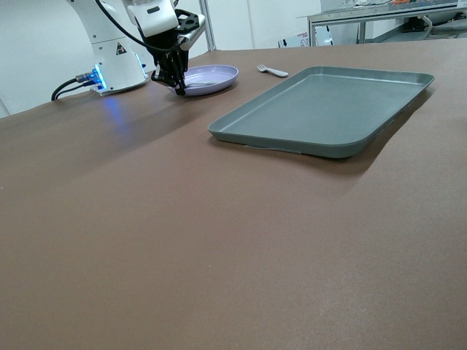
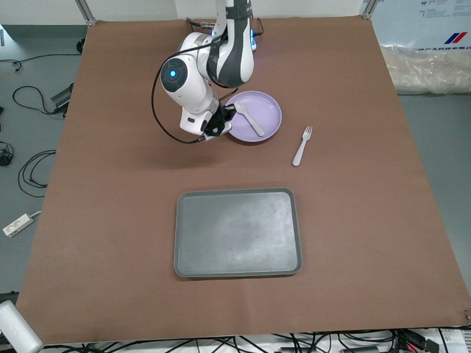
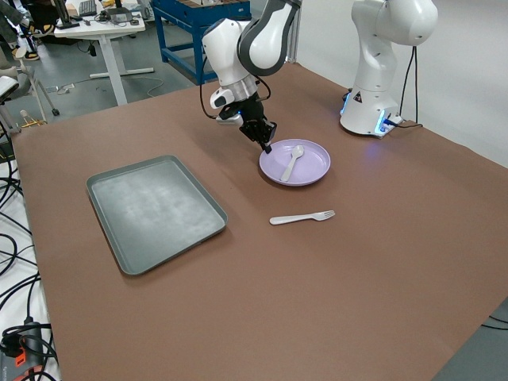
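A lilac plate (image 2: 261, 99) (image 1: 211, 71) (image 3: 313, 163) sits beside the arm's base with a white spoon (image 2: 252, 120) (image 3: 291, 162) on it. My black gripper (image 2: 224, 118) (image 1: 179, 87) (image 3: 267, 144) is low at the plate's edge; I cannot tell whether it is open or shut. A white fork (image 2: 302, 146) (image 1: 272, 71) (image 3: 302, 217) lies on the table, apart from the plate, on the right in the left camera view. A grey tray (image 2: 237, 232) (image 1: 328, 109) (image 3: 156, 213) lies empty nearer the table's front in the left camera view.
The brown tabletop (image 2: 118, 228) is otherwise clear around the tray and plate. My white arm (image 3: 365, 63) base stands at the back in the right camera view. Cables run along the table's edges.
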